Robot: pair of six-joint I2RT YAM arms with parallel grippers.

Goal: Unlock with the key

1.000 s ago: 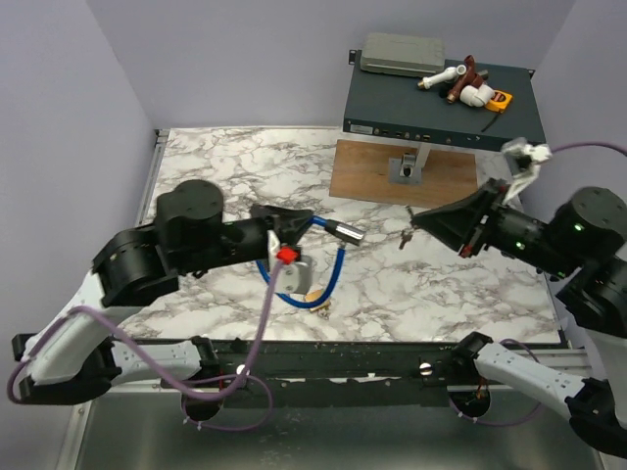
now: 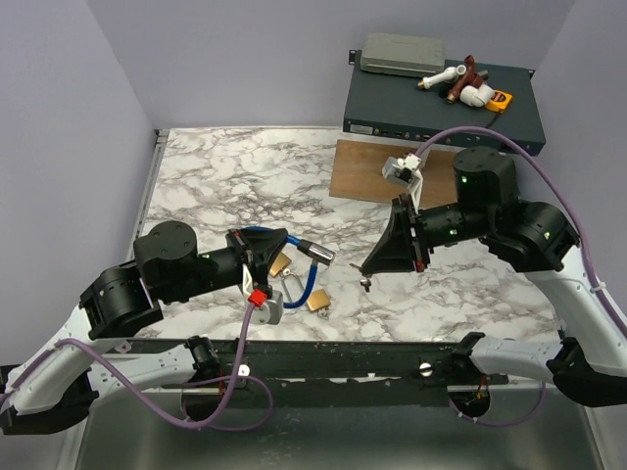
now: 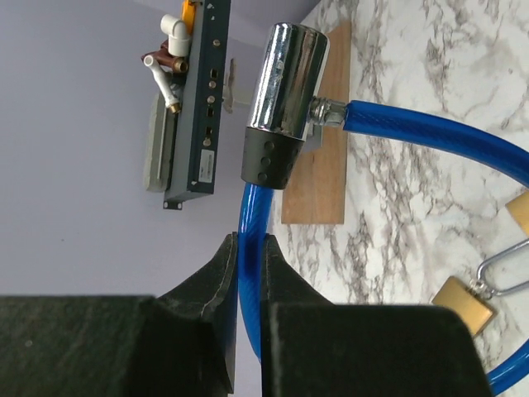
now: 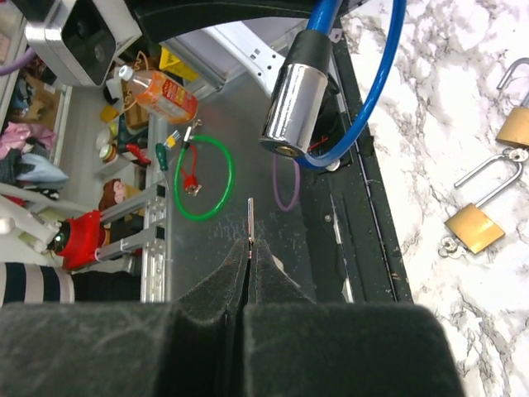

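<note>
The blue cable lock's chrome cylinder (image 2: 315, 252) is held up in the air, with its blue cable (image 3: 254, 217) gripped just behind the black collar by my left gripper, which is shut on it. The cable still loops round into the cylinder's side. In the right wrist view, the cylinder's keyhole end (image 4: 286, 151) faces roughly toward my right gripper. That gripper is shut on a thin key (image 4: 250, 217), seen edge-on between the fingertips. A second small key (image 2: 365, 284) dangles below it. A clear gap separates the key from the cylinder.
Brass padlocks (image 2: 316, 300) (image 4: 517, 126) lie on the marble-patterned table beneath the cable loop. A wooden board (image 2: 362, 171) and a dark rack unit (image 2: 446, 108) occupy the back right. The right part of the table is mostly bare.
My right gripper has come left and toward the front with the keys, closer to the lock. The left gripper and cylinder have shifted left and slightly frontward.
</note>
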